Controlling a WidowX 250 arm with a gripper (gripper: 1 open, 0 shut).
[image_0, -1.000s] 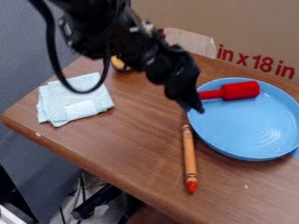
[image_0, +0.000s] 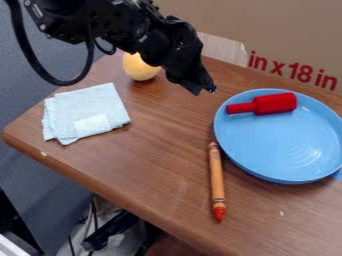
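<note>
The black gripper (image_0: 201, 83) hangs over the back of the wooden table, above and left of the blue plate (image_0: 281, 150); I cannot tell whether it is open or shut. A red cylinder with a thin handle (image_0: 273, 103) lies on the plate's back part. An orange crayon (image_0: 217, 181) lies just left of the plate. A folded pale cloth (image_0: 83, 114) rests at the table's left. A round yellow object (image_0: 139, 68) sits behind the arm, partly hidden.
A cardboard box (image_0: 289, 50) stands at the back. The middle of the table (image_0: 154, 170) is bare; its left and front edge runs diagonally across the view.
The arm has risen and moved back and left, away from the red object and plate, uncovering more of the yellow object.
</note>
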